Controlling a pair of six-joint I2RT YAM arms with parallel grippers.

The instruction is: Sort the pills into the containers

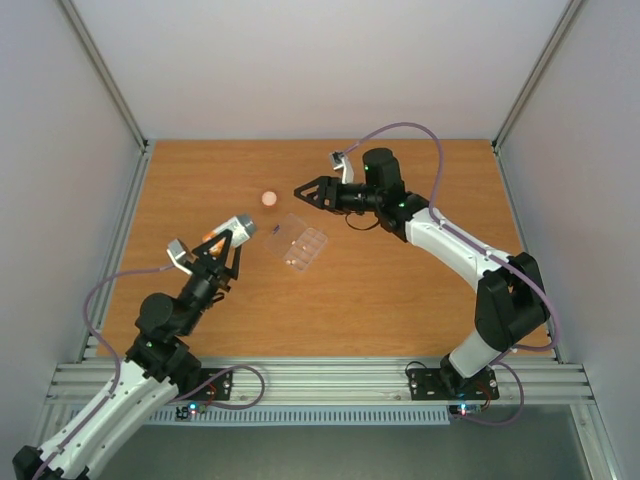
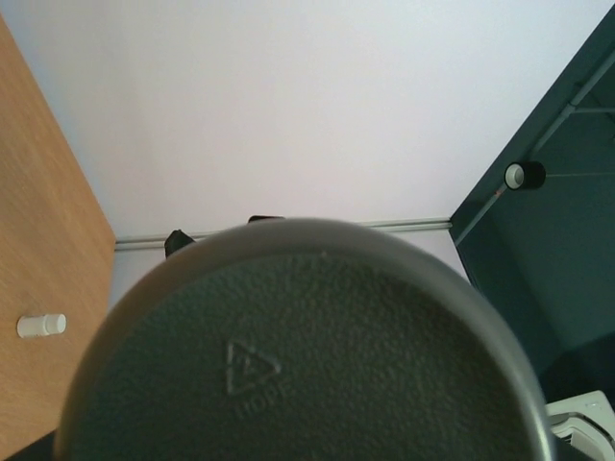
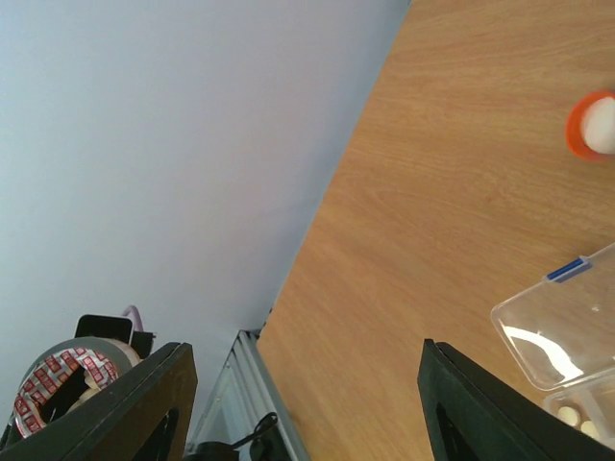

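My left gripper point(image 1: 228, 250) is shut on a pill bottle point(image 1: 236, 229), held up at left in the top view; its dark rounded surface fills the lower left wrist view. In the right wrist view the bottle point(image 3: 72, 389) shows pale pills inside. My right gripper point(image 1: 310, 193) stands open above the table, up and right of the bottle, nothing visible between its fingers. A clear compartment box point(image 1: 305, 250) lies lid-open mid-table, with pale pills in it in the right wrist view. A round orange-rimmed container point(image 3: 586, 130) with a white top stands behind the box.
The wooden table point(image 1: 380, 300) is clear at the front, back and right. Pale walls and metal rails bound it. An orange part of the held bottle, partly hidden, shows behind the left gripper's fingers in the top view.
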